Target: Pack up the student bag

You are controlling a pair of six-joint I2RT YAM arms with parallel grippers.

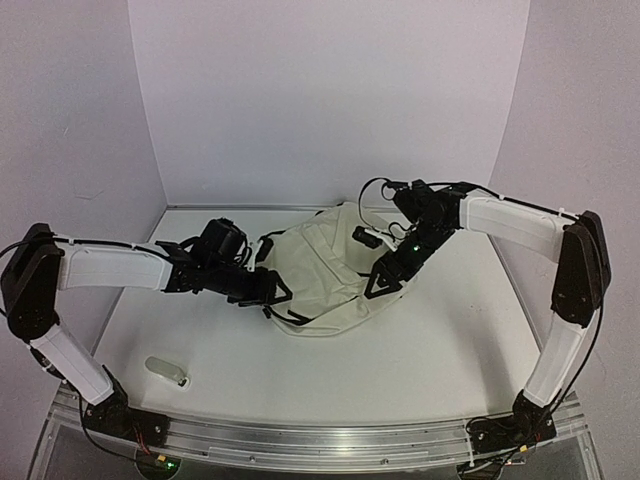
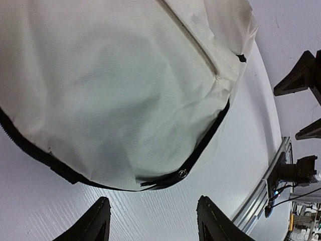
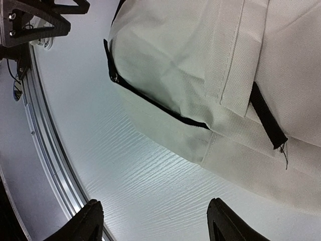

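Observation:
A cream cloth bag (image 1: 315, 265) with black zip edging lies flat and somewhat rumpled on the table. My left gripper is open at the bag's near left edge, nothing between its fingers; just beyond them the black zip edge (image 2: 200, 145) curves along the bag, with a metal zip pull (image 2: 181, 174) on it. Over the bag's near right part, my right gripper also stands open and empty. Its wrist view shows the bag's long zip (image 3: 155, 104) and a short black strap (image 3: 268, 116) beyond the fingertips. The bag's inside is hidden.
A small pale oblong object (image 1: 165, 370) lies alone at the table's front left. Bare white tabletop (image 1: 330, 385) stretches in front of the bag, up to the metal rail (image 1: 310, 440). The two grippers are close to each other over the bag.

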